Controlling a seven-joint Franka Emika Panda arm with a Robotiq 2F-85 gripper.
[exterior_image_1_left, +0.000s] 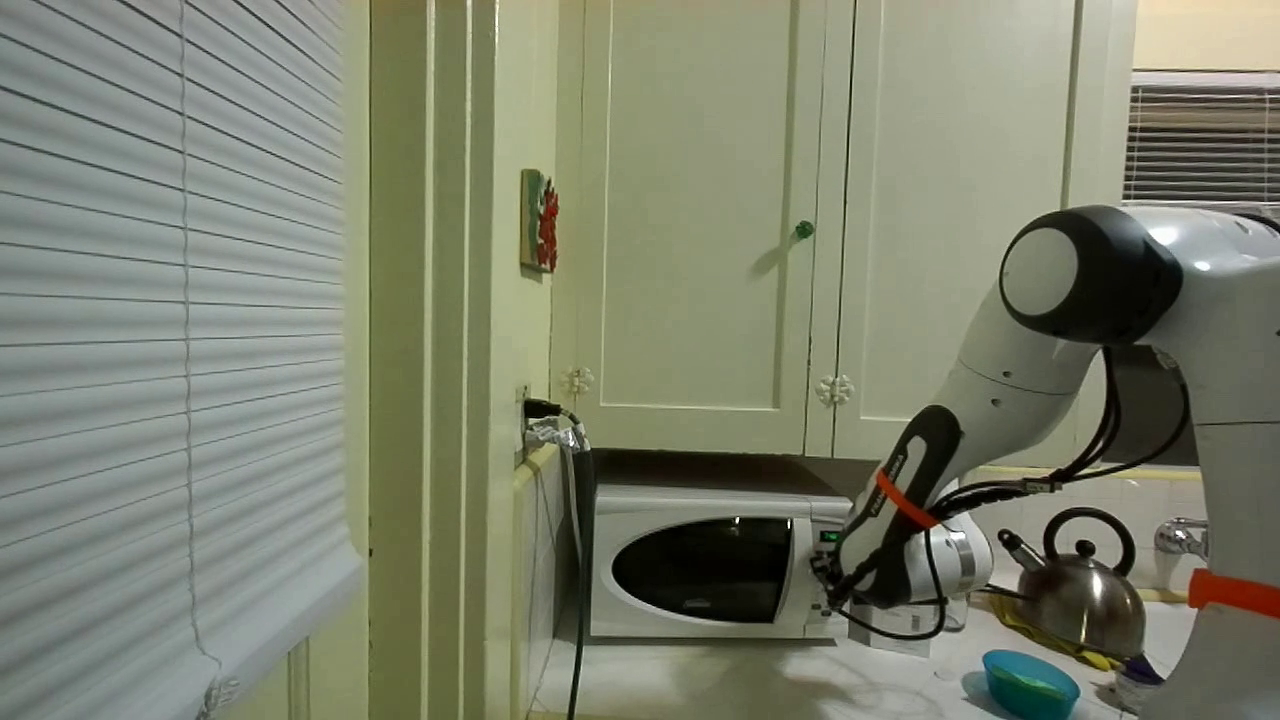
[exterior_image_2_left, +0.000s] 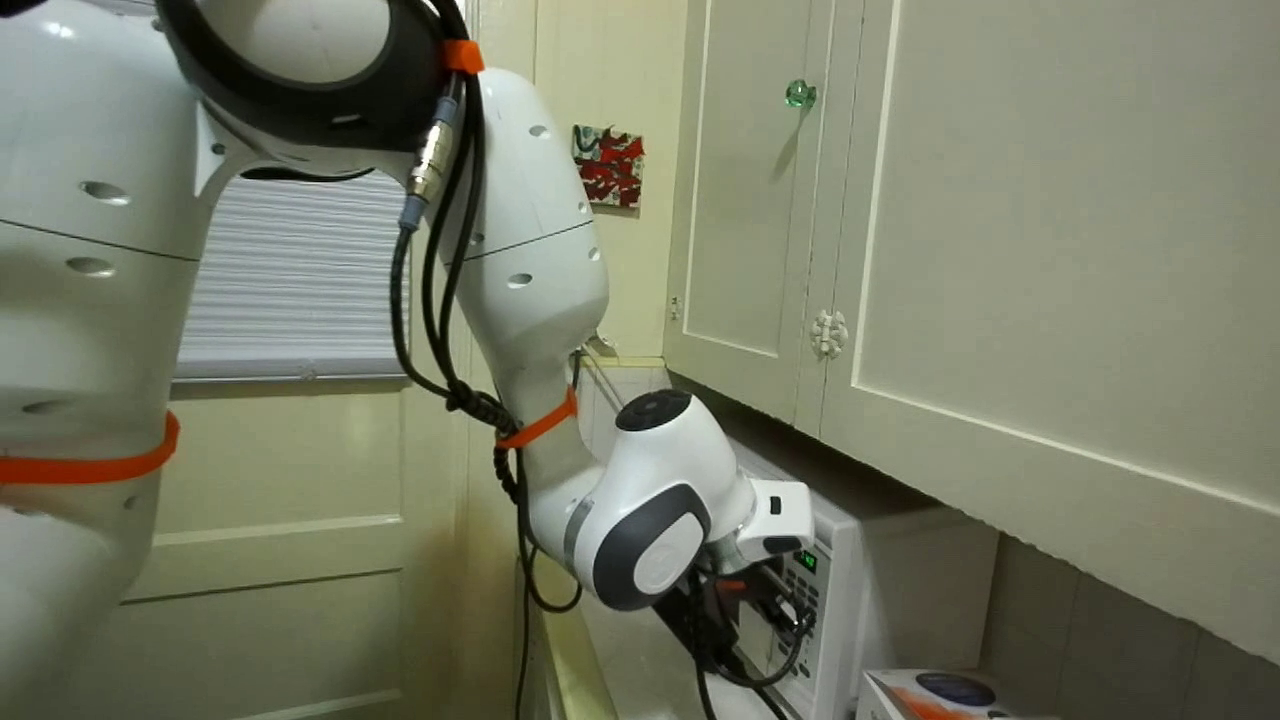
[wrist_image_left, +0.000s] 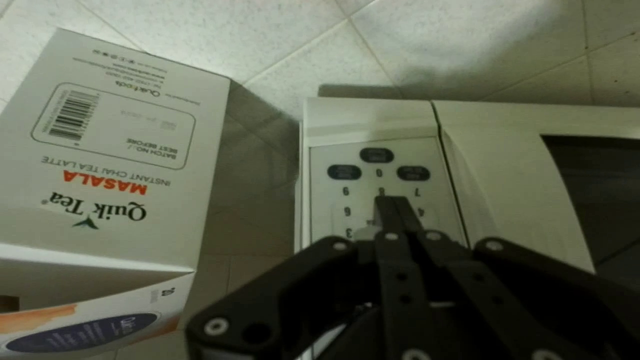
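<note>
The white microwave (exterior_image_1_left: 708, 496) sits on the counter beneath the cupboards, its door closed. In the wrist view its keypad (wrist_image_left: 333, 207), upside down, carries number keys and dark oval buttons. My gripper is shut, with nothing showing between its fingers. Its tips overlap the middle column of keys around the 8 in that view; whether they touch the panel I cannot tell. The gripper hides the lower keys. In exterior view 2 the green display (exterior_image_2_left: 806, 560) is lit just beside the hand.
A Quik Tea box (wrist_image_left: 120, 138) stands close beside the microwave's keypad side. Farther right are a turquoise bowl (exterior_image_1_left: 1029, 684) and a steel kettle (exterior_image_1_left: 1080, 600) on a yellow cloth. The cupboards (exterior_image_1_left: 708, 240) hang low above. Counter (exterior_image_1_left: 720, 672) in front of the microwave is clear.
</note>
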